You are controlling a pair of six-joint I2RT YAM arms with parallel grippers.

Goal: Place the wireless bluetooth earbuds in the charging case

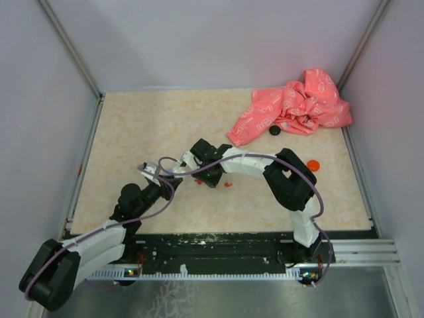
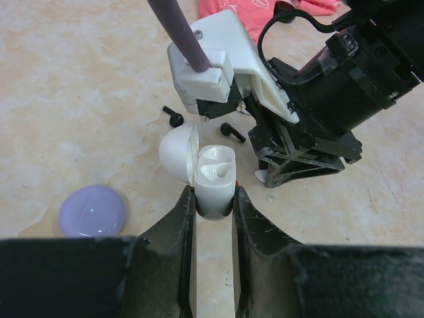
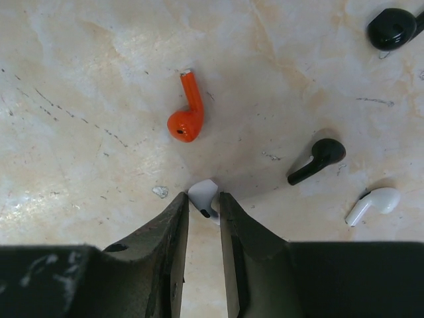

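Observation:
A white charging case (image 2: 215,175) with its lid (image 2: 177,152) raised is clasped by my left gripper, just above the table. In the top view this left gripper (image 1: 173,177) is left of the table's middle. At the right gripper's fingertips (image 3: 204,202) is a white earbud (image 3: 202,193), between the two fingers. Whether they press on it is unclear. The left wrist view shows this right gripper low at the table, right of the case, with a bit of white by its tips. Another white earbud (image 3: 379,201) lies farther right on the table.
Near the right gripper lie an orange earbud (image 3: 187,119) and black earbuds, one (image 3: 321,159) close by. A purple case (image 2: 93,211) lies left of the white case. At the back right are a pink cloth (image 1: 291,106), a black case (image 1: 275,130) and an orange case (image 1: 313,165).

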